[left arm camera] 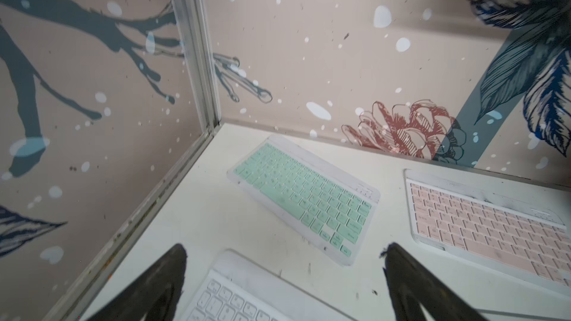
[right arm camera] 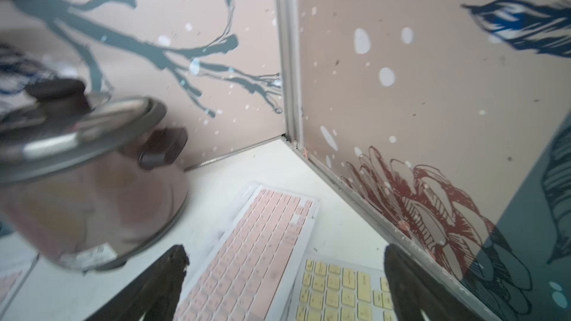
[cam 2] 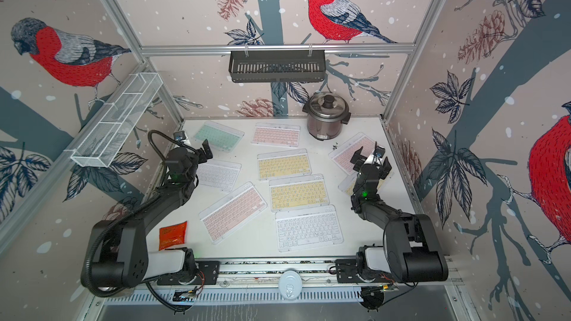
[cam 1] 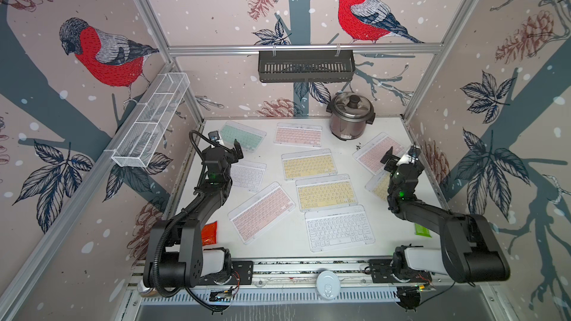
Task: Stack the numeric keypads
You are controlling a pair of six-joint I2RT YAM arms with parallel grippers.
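Several flat keyboards lie separately on the white table; I cannot tell any separate number pad among them. My left gripper is open and empty, above the table near the green keyboard (left arm camera: 306, 196) and a white-keyed one (left arm camera: 238, 297). My right gripper also stands open, over a pink keyboard (right arm camera: 255, 249) and a yellow-keyed piece (right arm camera: 336, 291), which is partly hidden by the arm and cut off by the frame. Midtable are two yellow keyboards (cam 1: 309, 164), a white one (cam 1: 339, 229) and a pink one (cam 1: 261, 212); another pink one (cam 1: 297, 135) lies at the back.
A steel pot (cam 1: 351, 116) with a lid stands at the back right, close to the pink keyboard there. An orange packet (cam 2: 172, 235) and a green packet (cam 1: 422, 230) lie near the front. A wire rack (cam 1: 151, 119) hangs left, a dark basket (cam 1: 306, 66) at the back.
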